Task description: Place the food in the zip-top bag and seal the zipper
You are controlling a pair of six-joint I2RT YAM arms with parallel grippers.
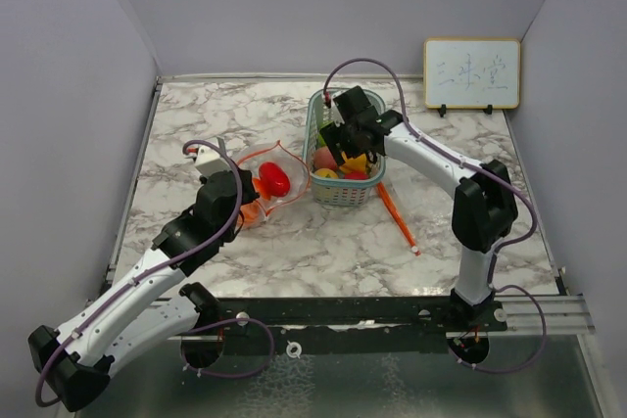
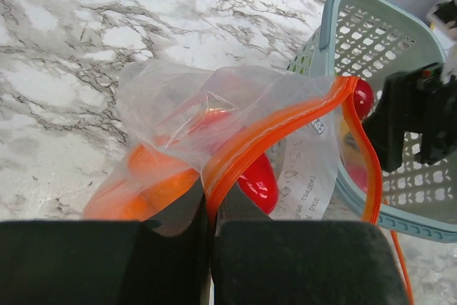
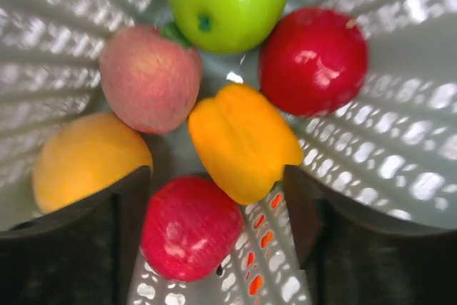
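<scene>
My left gripper is shut on the edge of the zip top bag (image 2: 157, 98), whose orange zipper runs up from the fingers; red and orange food (image 2: 258, 183) lies inside it. My right gripper hangs part open inside the basket, fingers apart over a red apple (image 3: 187, 237) and yellow pepper (image 3: 243, 144). A peach (image 3: 148, 83), green apple (image 3: 225, 1), another red fruit (image 3: 313, 62) and an orange-yellow fruit (image 3: 86, 162) lie around them.
The mint basket (image 1: 343, 198) stands right of the bag. An orange slider stick (image 1: 397, 217) lies before it. A whiteboard (image 1: 471, 73) stands at the back right. The front middle table is clear.
</scene>
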